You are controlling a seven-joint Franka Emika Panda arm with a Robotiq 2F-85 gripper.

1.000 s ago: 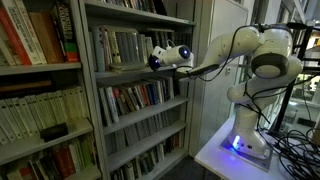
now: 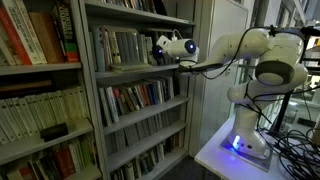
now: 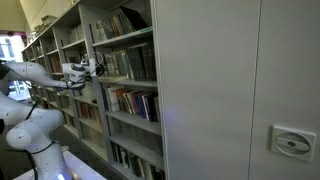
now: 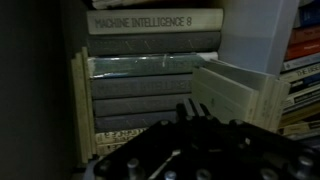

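My gripper (image 2: pixel 157 45) is at the upper shelf, in front of a row of books. In the wrist view the gripper is dark and its fingertips are close together, with nothing visible between them. Just beyond them, a few pale, thin volumes (image 4: pixel 225 97) lean at a slant. Beside these stand several thick grey volumes (image 4: pixel 140 87), and a pale book (image 4: pixel 155 20) reads "MACHINE INTELLIGENCE 8" on its spine. Whether the fingertips touch any book cannot be made out.
Bookshelves (image 2: pixel 92 95) with upright dividers surround the work area, and lower shelves hold more books (image 2: pixel 140 97). A divider (image 4: pixel 250 37) separates off colourful books (image 4: pixel 301 75). The white table (image 2: pixel 228 160) under the arm is bare in front.
Over the last second the arm's wrist and forearm have shifted a little to the right and higher, away from the shelf's left side. The books look unmoved.
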